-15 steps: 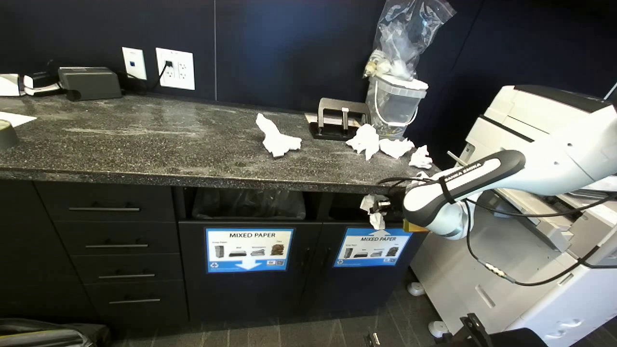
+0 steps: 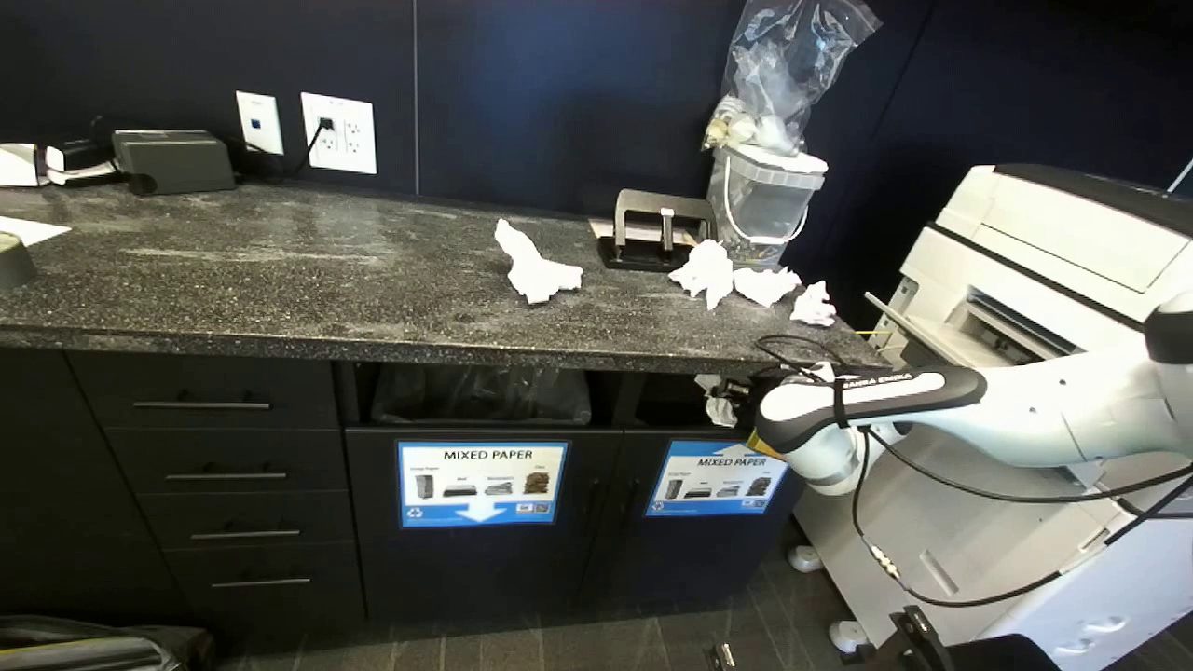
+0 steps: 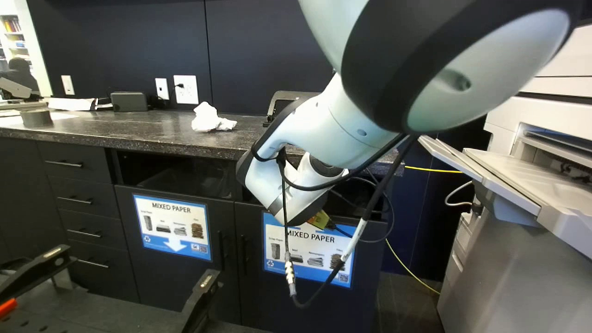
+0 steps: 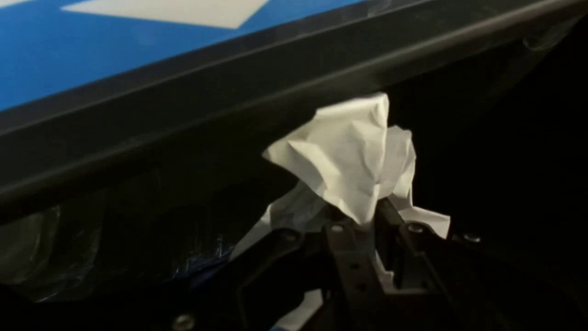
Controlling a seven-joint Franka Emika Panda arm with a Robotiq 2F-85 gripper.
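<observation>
A crumpled white paper (image 4: 344,151) is pinched between the dark fingers of my gripper, seen from close up in the wrist view. In exterior view 1 that paper shows at the right-hand opening under the counter, with my gripper (image 2: 733,390) shut on it. The opening (image 2: 665,403) sits above a cabinet door bearing a MIXED PAPER sign (image 2: 716,481). How deep the paper reaches inside is hard to tell. The arm hides my gripper in exterior view 2. Other crumpled papers lie on the counter: one in the middle (image 2: 537,268) and several at its right end.
The counter edge (image 2: 470,350) runs just above the openings. A bag-lined bin (image 2: 481,397) fills the left opening. A hole punch (image 2: 660,229), a clear bucket (image 2: 766,201) and a large printer (image 2: 1040,257) stand at the right. The counter's left half has free room.
The arm has come lower and a little leftward. The held paper has moved slightly with it, and less of it shows against the opening and sign.
</observation>
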